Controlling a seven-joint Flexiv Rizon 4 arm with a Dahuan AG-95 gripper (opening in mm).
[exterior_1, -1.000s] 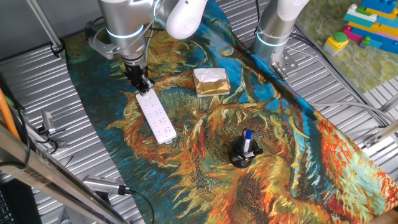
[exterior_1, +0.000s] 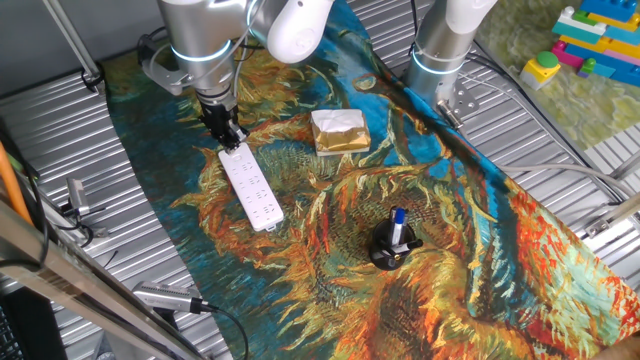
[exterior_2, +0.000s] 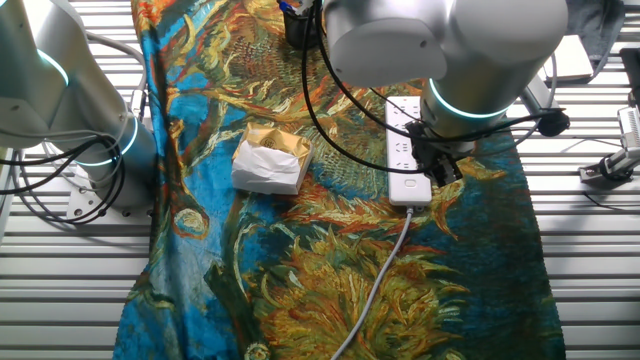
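Observation:
A white power strip (exterior_1: 252, 188) lies on the patterned cloth, with several sockets facing up. Over its far end, in exterior view 1, hangs my black gripper (exterior_1: 236, 146), its fingertips close to the strip's surface. Exterior view 2 shows the same gripper (exterior_2: 446, 178) at the switch end of the strip (exterior_2: 404, 186), where a grey cable leaves it. Whether the fingertips touch the strip cannot be made out. The fingers are small and dark in both views, so how the fingers stand is unclear.
A white and gold box (exterior_1: 340, 132) sits right of the strip. Nearer the front stands a black holder (exterior_1: 390, 252) with a blue-capped marker (exterior_1: 398, 226). My arm's base (exterior_1: 436, 62) rises at the back. The cloth between strip and holder is clear.

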